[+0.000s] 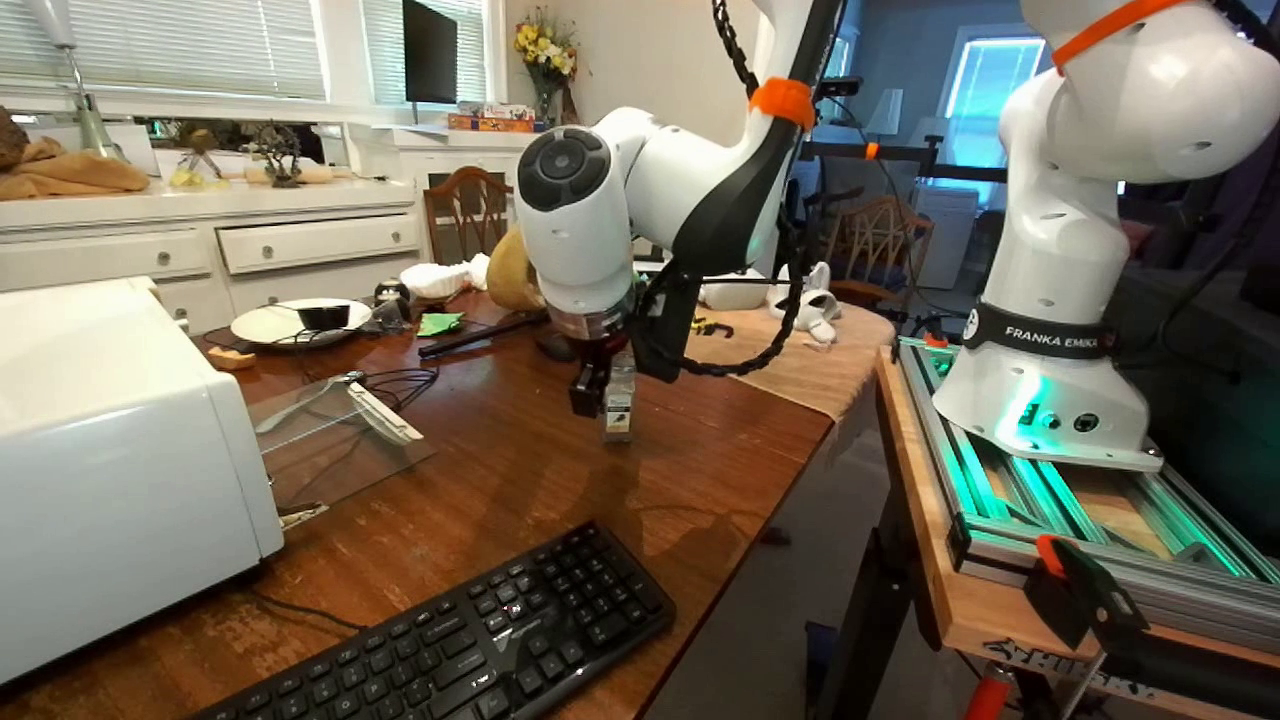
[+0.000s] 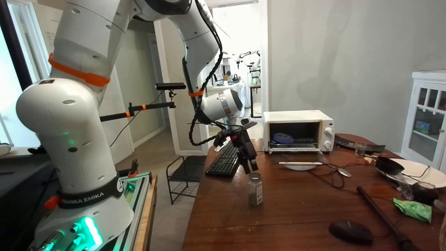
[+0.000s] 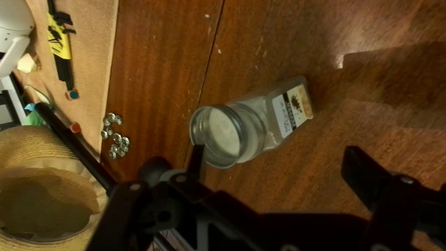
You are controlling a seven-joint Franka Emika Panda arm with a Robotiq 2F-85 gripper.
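A clear glass jar (image 2: pixel 255 190) with a metal rim and a small paper label stands upright and lidless on the brown wooden table (image 2: pixel 292 209). In the wrist view the jar (image 3: pixel 267 117) lies beyond the fingertips, nearer the left one, its round mouth partly behind that finger. My gripper is open, its black fingers wide apart with nothing between them. The second exterior view has the gripper (image 2: pixel 251 167) tilted, its tips just above and behind the jar's mouth. In the first exterior view the jar (image 1: pixel 619 414) shows just right of the gripper's tips.
A black keyboard (image 2: pixel 225 159) and a white toaster oven (image 2: pixel 298 115) are behind the jar. To its right are a black mouse (image 2: pixel 350 232), a black rod (image 2: pixel 382 215) and a green packet (image 2: pixel 413 210). A straw hat (image 3: pixel 46 163) is at the wrist view's left. Bare table surrounds the jar.
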